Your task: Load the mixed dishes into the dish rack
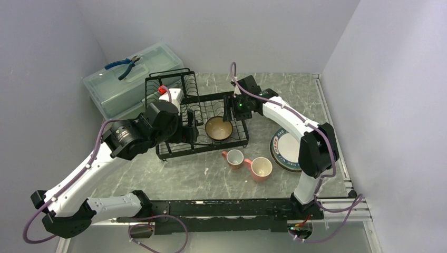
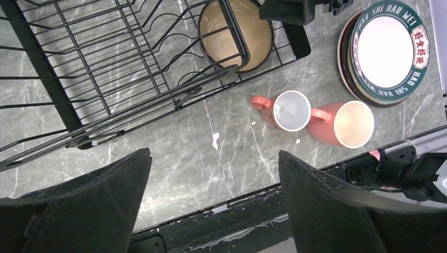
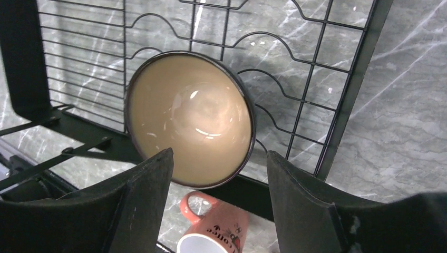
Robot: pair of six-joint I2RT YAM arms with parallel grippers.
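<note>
A black wire dish rack (image 1: 176,153) holds a tan bowl (image 3: 190,116) in its right part. My right gripper hangs just above this bowl, fingers apart at its near rim with nothing visibly held. My left gripper hovers open over the rack's left side and front counter. A small mug (image 2: 279,110) and a larger pink mug (image 2: 332,126) stand in front of the rack. A stack of plates (image 2: 389,52) lies to the right, partly hidden in the top view by my right arm.
A clear plastic bin (image 1: 105,89) with blue pliers (image 1: 126,67) stands at back left. Walls bound the back and sides. The counter at front left is clear.
</note>
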